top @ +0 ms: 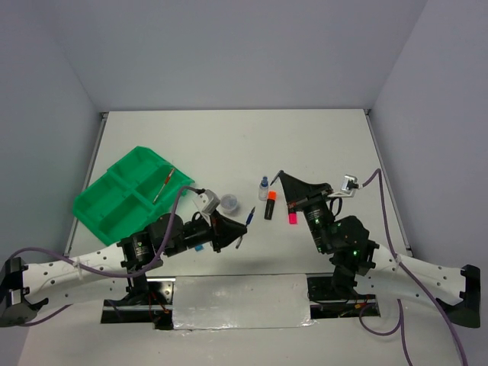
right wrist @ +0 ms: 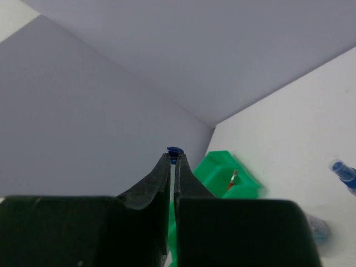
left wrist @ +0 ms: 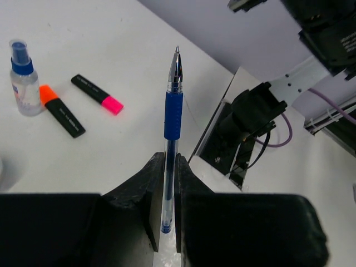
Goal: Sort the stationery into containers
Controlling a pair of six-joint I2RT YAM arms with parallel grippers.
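Observation:
My left gripper is shut on a clear pen with a blue grip, tip bare and pointing away from the wrist. Farther right and higher in the top view, my right gripper is shut on a small blue-ended piece, maybe the pen's cap; most of it is hidden by the fingers. An orange-capped highlighter and a pink-capped one lie on the table. At the left, the green compartment tray holds a red pen.
A spray bottle with a blue top stands beside the orange highlighter. Between tray and bottle is a round clear container. A blue item lies partly behind the left gripper. The table's back is clear.

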